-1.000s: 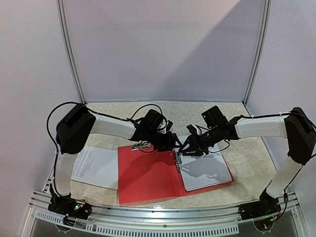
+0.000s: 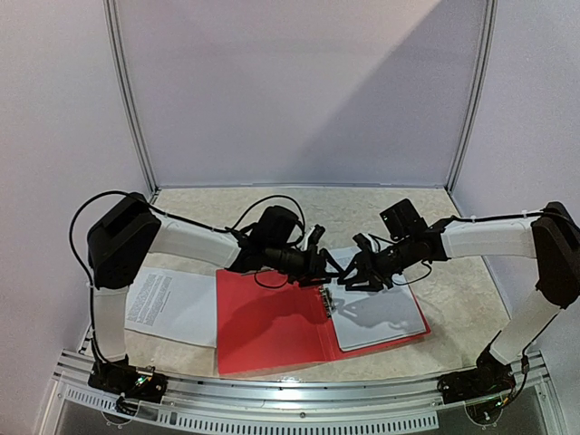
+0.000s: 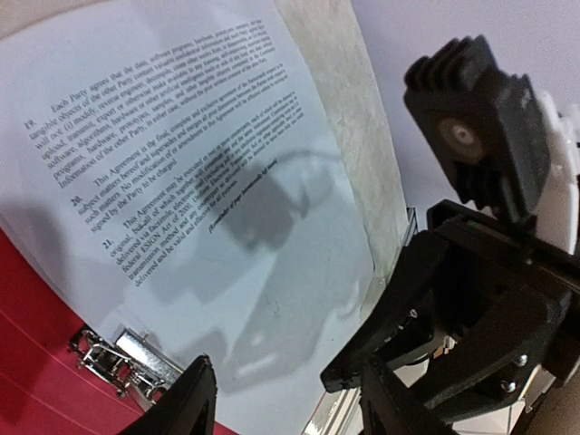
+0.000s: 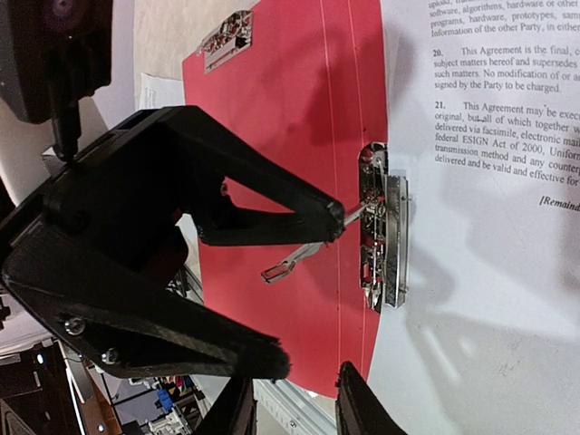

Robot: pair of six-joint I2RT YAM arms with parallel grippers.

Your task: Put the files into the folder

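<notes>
The red folder (image 2: 263, 331) lies open, printed sheets (image 2: 376, 317) on its right half at the metal clip (image 4: 385, 240) on the spine. A lever of the clip sticks out leftward in the right wrist view. My left gripper (image 2: 322, 272) hovers over the spine's upper part, open. My right gripper (image 2: 353, 276) is close beside it over the sheets, its fingers apart near the clip, with nothing clearly held. Another stack of paper (image 2: 168, 305) lies left of the folder.
A second metal clip (image 4: 227, 41) sits at the folder's edge. Bare table (image 2: 467, 308) shows at right and behind. Walls border the table; the two grippers nearly touch.
The left arm has shifted slightly, its elbow leftward and its gripper a little toward the right. The right arm has moved only slightly.
</notes>
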